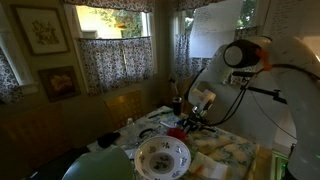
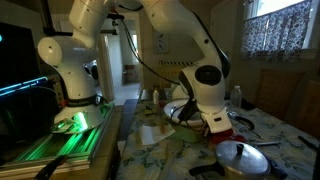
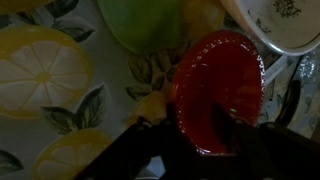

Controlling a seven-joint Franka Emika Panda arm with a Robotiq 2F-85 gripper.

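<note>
A red round dish (image 3: 215,75), like a bowl or cup, stands on the lemon-print tablecloth. It also shows as a small red patch (image 1: 177,134) in exterior view 1 and a red edge (image 2: 222,137) in exterior view 2, partly behind my gripper (image 2: 213,139). In the dark wrist view, my gripper has its fingers apart at the dish's near side. Their tips overlap the dish in the picture; whether they touch its rim is unclear. Nothing is seen clasped between them.
A pale patterned bowl (image 3: 290,20) sits close beside the red dish, with a green item (image 3: 140,20) on its other side. In exterior view 2, a lidded metal pot (image 2: 243,160) stands near the gripper. A large white bowl (image 1: 162,160) occupies the front in exterior view 1.
</note>
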